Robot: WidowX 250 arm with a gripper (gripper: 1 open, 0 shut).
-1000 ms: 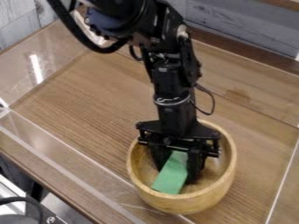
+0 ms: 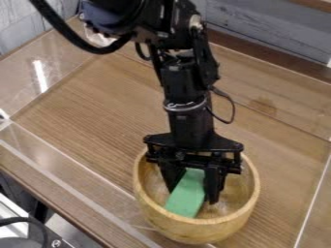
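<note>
The black gripper (image 2: 195, 165) hangs down from the top of the view into a pale wooden bowl (image 2: 195, 230) at the lower middle. A green block (image 2: 187, 194) lies tilted inside the bowl, its upper part under the gripper. The gripper's fingers are dark and overlap the block's upper end; whether they grip it is hard to see.
The wooden table (image 2: 84, 111) is clear to the left and right of the bowl. A pale wall runs along the back. A black cable (image 2: 26, 221) lies at the lower left edge.
The gripper has shifted slightly up, and the bowl and green block sit a little differently than about a second ago.
</note>
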